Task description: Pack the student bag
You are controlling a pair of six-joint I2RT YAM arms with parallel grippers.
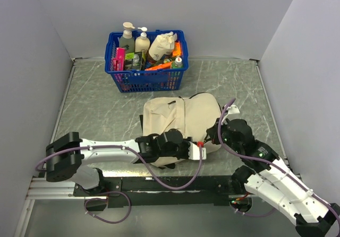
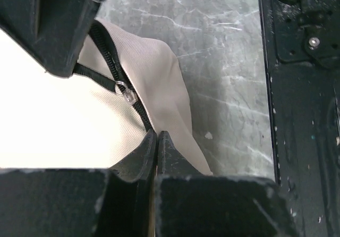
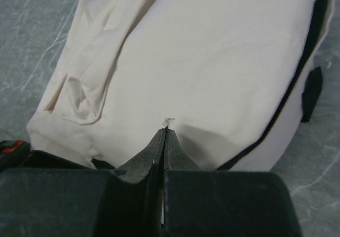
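Note:
A cream cloth bag (image 1: 164,115) lies flat on the marble counter. My left gripper is shut at the bag's zipper edge, just below the zipper pull (image 2: 127,93); whether fabric sits between its fingertips is hard to tell. My right gripper is shut above the bag's plain cream panel (image 3: 196,77), nothing visible between its fingers. In the left wrist view, part of the other arm's black gripper body (image 2: 53,30) reaches in at the upper left.
A blue basket (image 1: 146,77) full of bottles, packs and a paper bag stands at the back. The counter is clear on both sides of the bag. Walls bound it left, right and behind.

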